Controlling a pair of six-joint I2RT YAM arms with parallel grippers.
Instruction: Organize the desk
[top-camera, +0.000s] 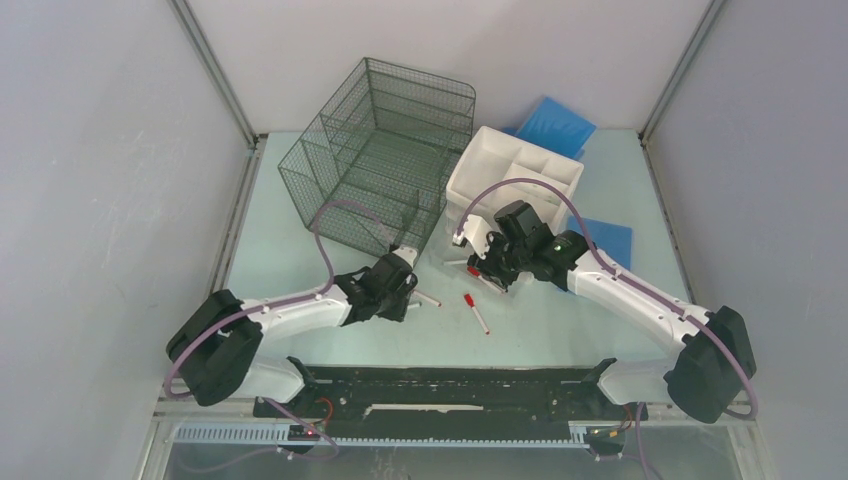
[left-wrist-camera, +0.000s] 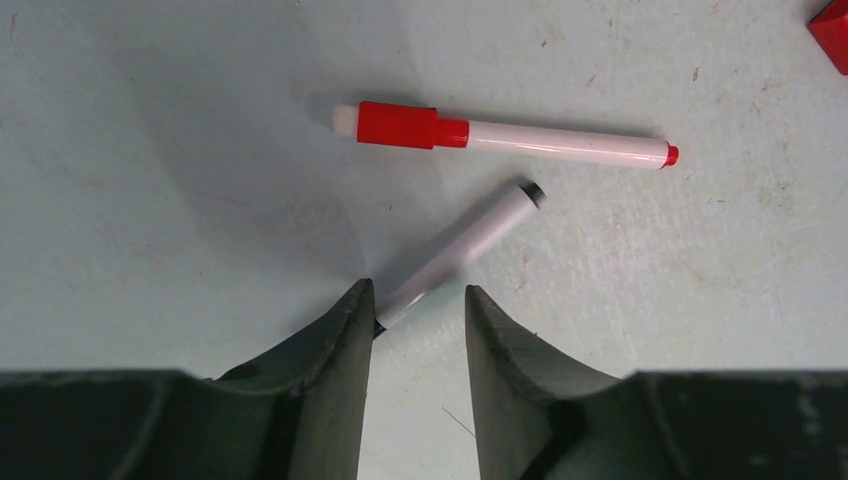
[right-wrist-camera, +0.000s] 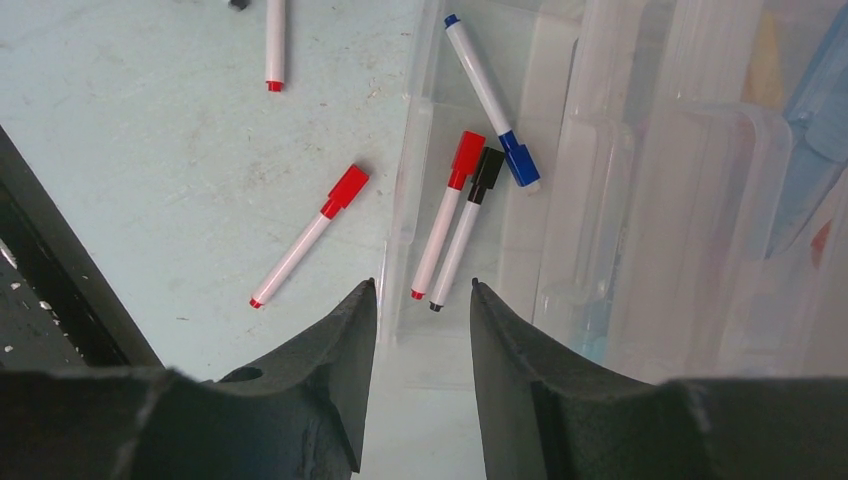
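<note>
My left gripper is part open over a white marker with black ends (left-wrist-camera: 465, 243), one end near its left finger; a red-capped marker (left-wrist-camera: 560, 142) lies beyond it. My right gripper is part open over the front of a clear organizer (right-wrist-camera: 745, 200), whose tray holds red (right-wrist-camera: 442, 215), black (right-wrist-camera: 468, 220) and blue (right-wrist-camera: 482, 85) markers. Another red marker (right-wrist-camera: 297, 255) lies on the desk left of the tray. In the top view both wrists hide much of these items.
A wire rack (top-camera: 320, 160) stands at back left beside the white organizer top (top-camera: 480, 160). Blue folders (top-camera: 555, 125) and a blue sheet (top-camera: 610, 245) lie at the right. The desk's left and front are mostly clear.
</note>
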